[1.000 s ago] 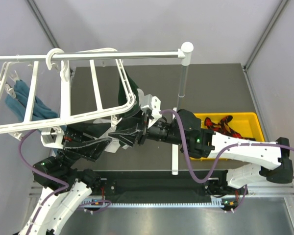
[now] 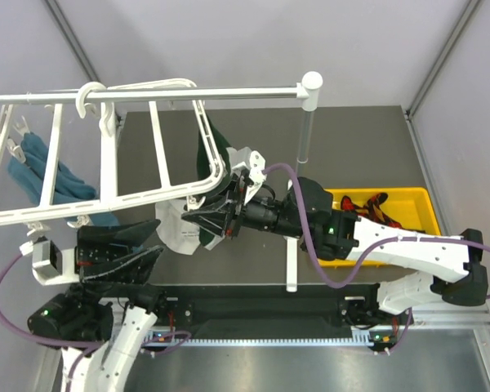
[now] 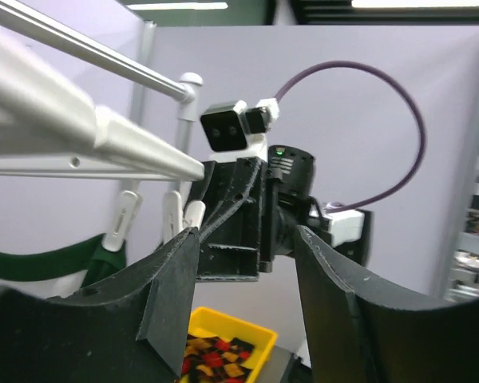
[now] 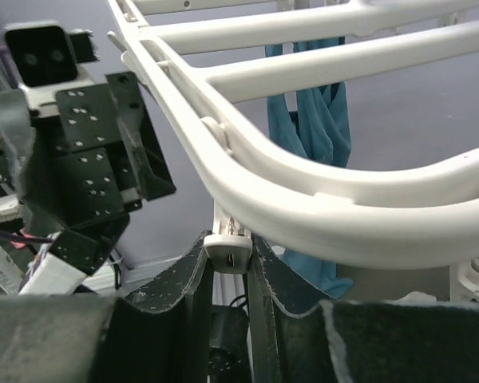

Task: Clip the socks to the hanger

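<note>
At the near right corner of the white hanger (image 2: 106, 204), my right gripper (image 2: 191, 216) is shut on a clip (image 4: 229, 251), seen between its fingertips in the right wrist view. A dark green sock (image 2: 212, 139) hangs at the hanger's right side; another clip (image 3: 122, 221) grips it in the left wrist view. Whether the held clip has cloth in it cannot be made out. My left gripper (image 2: 153, 237) stands open left of the right one, nothing between its fingers. Blue socks (image 2: 53, 171) hang from the hanger's left end.
A yellow bin (image 2: 431, 204) with red and black patterned cloth (image 2: 374, 208) sits at the right. Below the hanger lies something white (image 2: 177, 231), partly covered. A metal rail (image 2: 196, 95) carries the hanger; its post (image 2: 304, 139) stands behind my right arm.
My left gripper has drawn back to the left, away from the right gripper and the hanger's corner. The right arm has stayed almost still at the clip.
</note>
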